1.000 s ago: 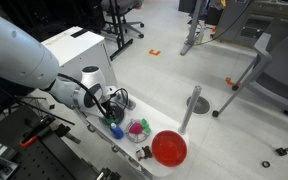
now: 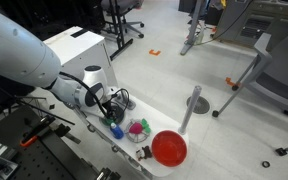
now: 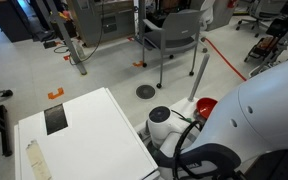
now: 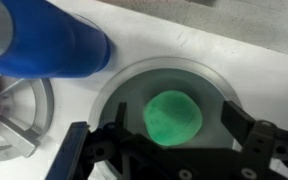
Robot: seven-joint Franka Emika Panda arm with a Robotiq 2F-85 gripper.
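Note:
In the wrist view, a round green object [image 4: 173, 118] lies inside a dark grey round dish or lid with a pale rim [image 4: 129, 80]. My gripper is above it, its black fingers [image 4: 79, 150] standing wide apart on either side of the green object. The gap between the fingers and the object is visible, so nothing is held. A blue cylindrical object [image 4: 54, 40] is beside the dish at upper left. From exterior view 1, the gripper [image 2: 109, 117] is low over the table next to the blue object [image 2: 116, 131]; its fingertips are too small to make out. The arm hides them in exterior view 2.
A pink item [image 2: 138, 127] sits in a grey metal pan or plate right of the blue object. Farther right is a red bowl [image 2: 169, 148]. Small dark items [image 2: 144, 153] lie at the table's front edge. A large white box [image 2: 76, 58] stands behind the arm.

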